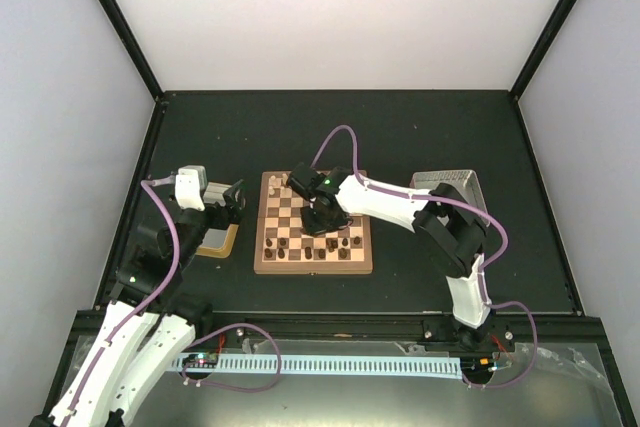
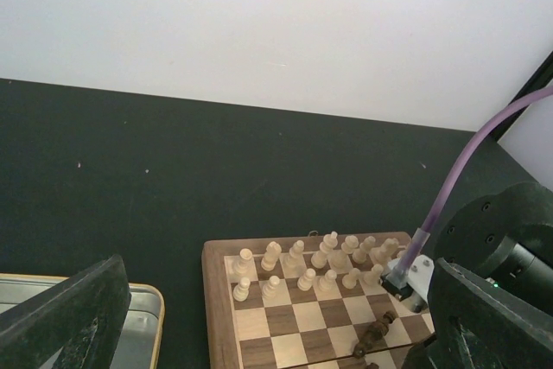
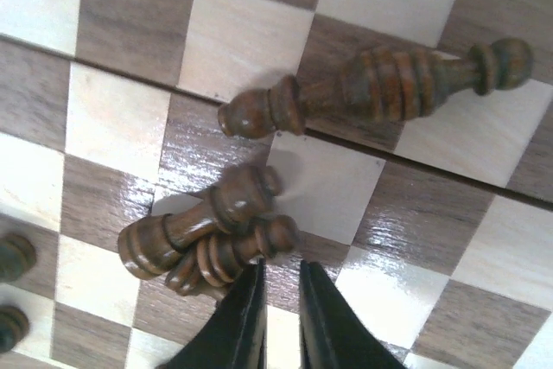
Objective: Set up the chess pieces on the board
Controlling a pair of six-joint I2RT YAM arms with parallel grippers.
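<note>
The chessboard (image 1: 262, 227) lies mid-table. Light pieces (image 2: 328, 244) stand along its far side; dark pieces (image 1: 269, 252) stand on the near side. In the right wrist view, a long dark piece (image 3: 380, 84) lies on its side, and a small heap of dark pieces (image 3: 181, 232) lies below it. My right gripper is over the board just below that heap, fingertips slightly apart, nothing clearly between them. My left gripper hangs open left of the board, facing it.
A tray with a tan rim (image 1: 227, 245) sits left of the board, partly under the left arm. A white basket (image 1: 443, 176) stands right, behind the right arm. The back of the table is clear.
</note>
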